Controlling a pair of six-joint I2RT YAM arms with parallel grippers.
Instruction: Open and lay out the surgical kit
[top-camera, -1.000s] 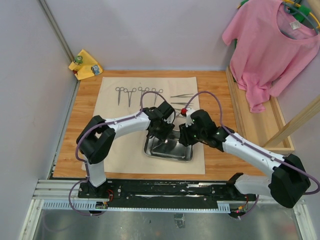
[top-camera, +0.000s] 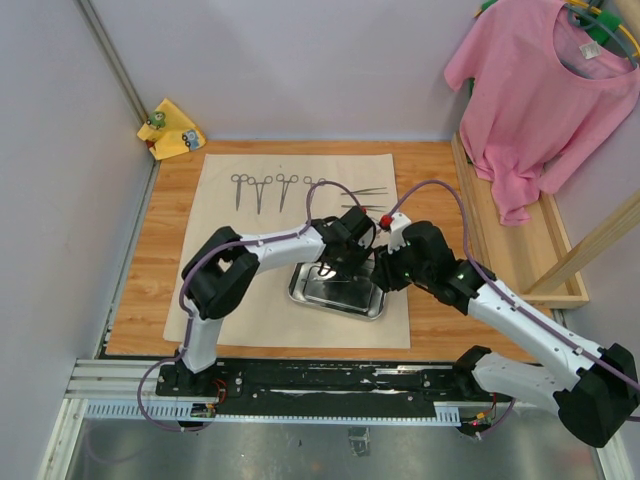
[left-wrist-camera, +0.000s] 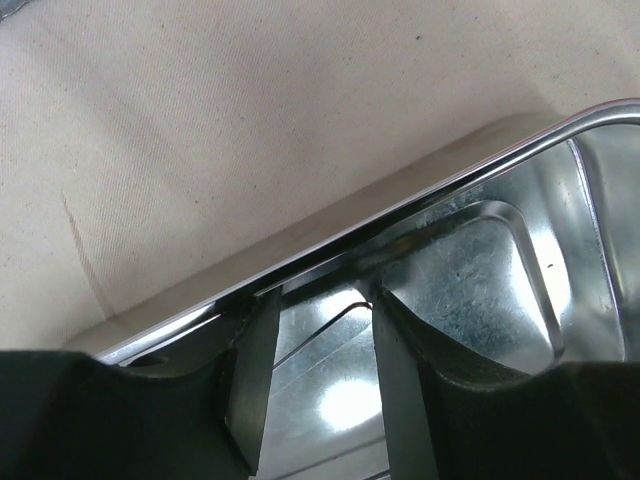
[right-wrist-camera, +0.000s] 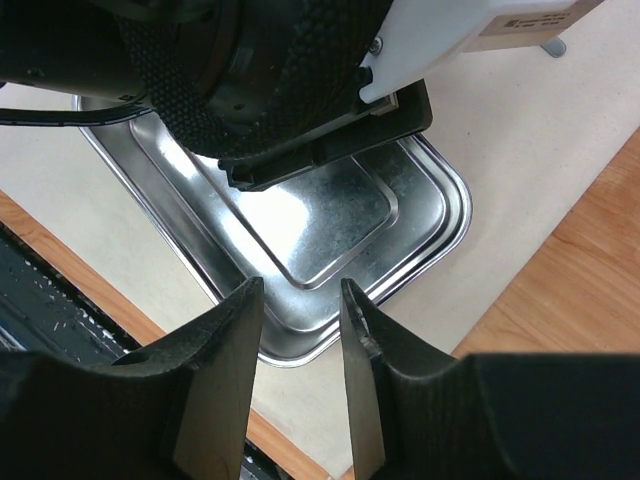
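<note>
A steel tray (top-camera: 337, 305) (right-wrist-camera: 300, 220) rests on the beige cloth (top-camera: 240, 310). My left gripper (top-camera: 348, 268) is down inside it, fingers part open beside a thin bent metal piece (left-wrist-camera: 340, 317); whether it lies between them is unclear. My right gripper (top-camera: 383, 275) hangs over the tray's right end, fingers apart, nothing seen between them. Several scissor-like instruments (top-camera: 259, 195) and straight slender ones (top-camera: 363, 191) lie in rows along the cloth's upper part.
A pink shirt (top-camera: 530, 100) hangs over a wooden box (top-camera: 540, 290) at right. A yellow cloth (top-camera: 172, 130) lies at the back left. The cloth's lower left is clear.
Since a second ago both arms have shifted to the right.
</note>
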